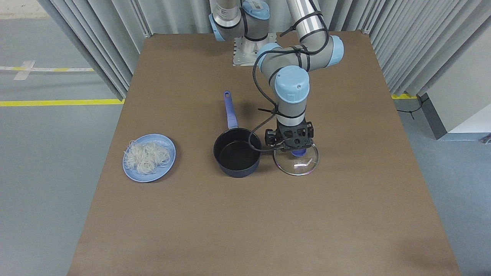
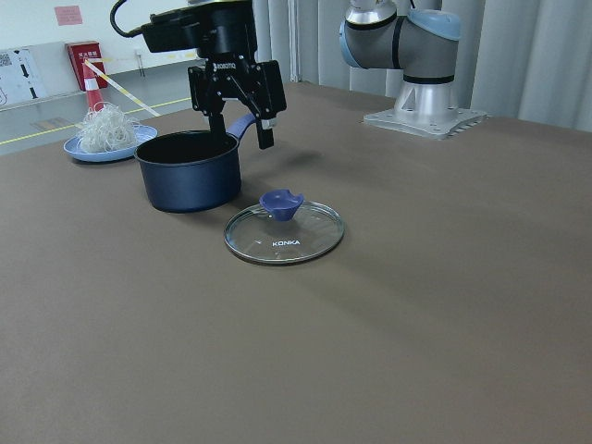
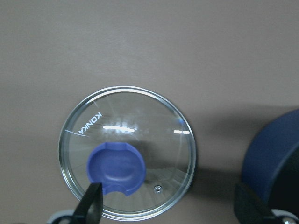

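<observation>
A glass lid (image 1: 297, 165) with a blue knob (image 3: 117, 165) lies flat on the table right of the dark saucepan (image 1: 237, 165), whose blue handle (image 1: 230, 108) points to the back. My gripper (image 2: 241, 127) hangs above and between the pot and the lid, fingers apart with nothing seen between them; in the wrist view its fingertips flank the lower edge, one near the lid's knob, one over the pot's side.
A blue plate (image 1: 149, 176) of white noodles stands at the left. The base of my own arm (image 1: 239, 55) is at the back. The table's (image 1: 257, 225) front and right are clear.
</observation>
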